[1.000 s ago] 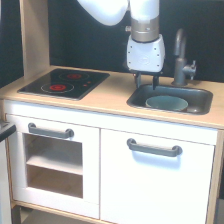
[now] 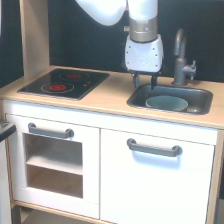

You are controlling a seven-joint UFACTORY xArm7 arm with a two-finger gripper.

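The white robot arm reaches down from the top of the camera view, its black gripper [image 2: 144, 78] hanging over the left part of the dark sink [image 2: 198, 100]. Below and to the right of the fingers, a teal-grey round dish [image 2: 168, 103], perhaps a pan or plate, lies in the basin. Whether the fingers are open or shut is hard to make out at this size.
A black stovetop [image 2: 62, 82] with red rings is on the left of the wooden counter [image 2: 110, 98]. A grey faucet [image 2: 180, 60] stands behind the sink, right of the arm. White cabinet doors with grey handles are below.
The arm and gripper have shifted very slightly; otherwise the scene looks the same.
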